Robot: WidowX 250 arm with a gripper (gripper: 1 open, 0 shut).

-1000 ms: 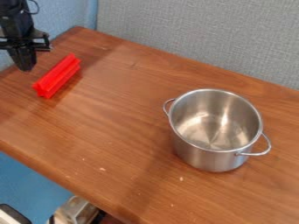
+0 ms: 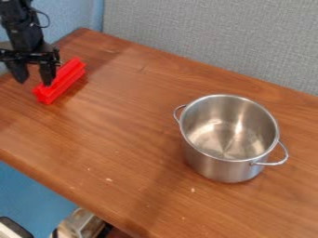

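A red elongated block (image 2: pixel 59 81) lies on the wooden table at the upper left, angled diagonally. My black gripper (image 2: pixel 33 72) is at the left edge of the view beside it, its fingers pointing down near the block's left side; whether anything is between them is hard to tell. A steel pot (image 2: pixel 229 138) with two handles stands empty on the right half of the table.
The wooden table (image 2: pixel 137 102) is clear between the block and the pot. Grey padded walls (image 2: pixel 211 37) border the back. Below the table's lower left edge is a blue surface with some metal hardware.
My gripper has moved right, toward the red block, and its fingers show more fully in view. The block and the pot have not visibly moved.
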